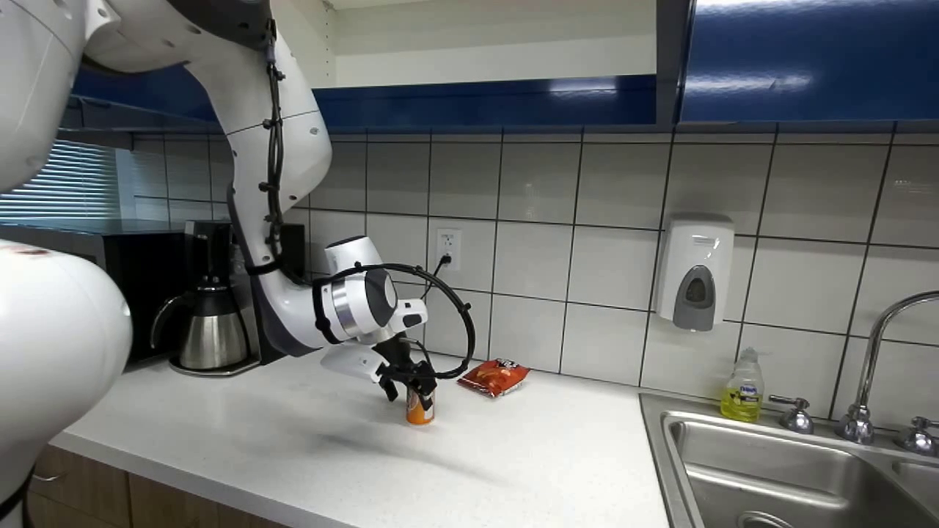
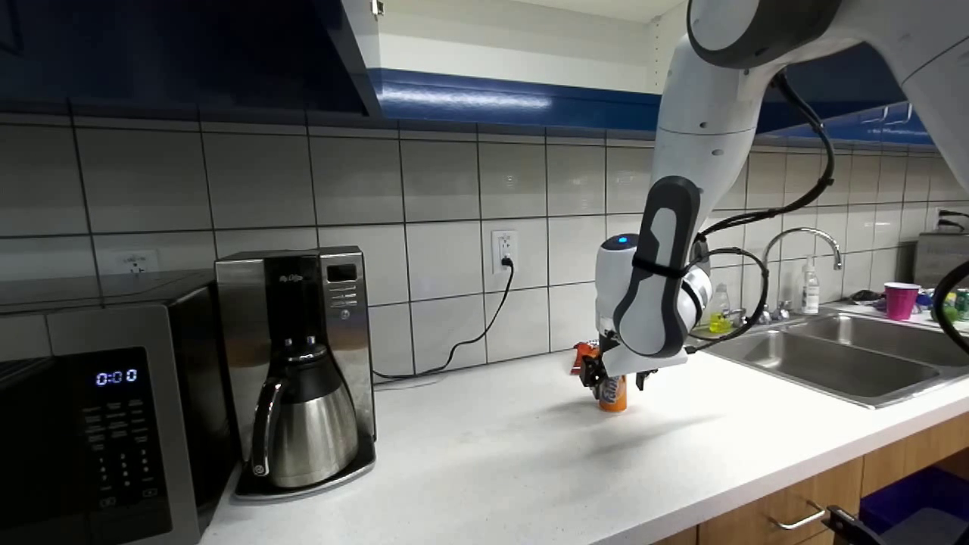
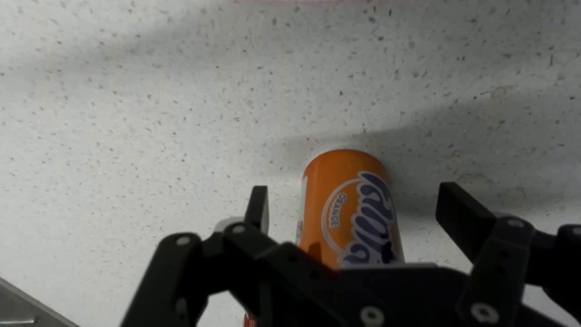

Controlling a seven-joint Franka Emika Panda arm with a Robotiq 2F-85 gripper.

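An orange soda can (image 3: 343,212) stands on the white counter, its label facing the wrist view. My gripper is open, one finger to the left of the can and the other to the right, with a wider gap on the right side. In exterior view 1 the can (image 1: 419,410) shows partly behind the black fingers of the gripper (image 1: 408,396). From the other side, in exterior view 2, the can (image 2: 613,394) is upright below the gripper (image 2: 618,380). The can's near part is hidden by the gripper's body in the wrist view.
A red snack bag (image 1: 494,377) lies behind the can near the tiled wall. The sink (image 1: 792,466) and a dish soap bottle (image 1: 744,387) are to the right. The coffee maker (image 2: 309,363) and microwave (image 2: 100,409) stand at the left. The front of the counter is clear.
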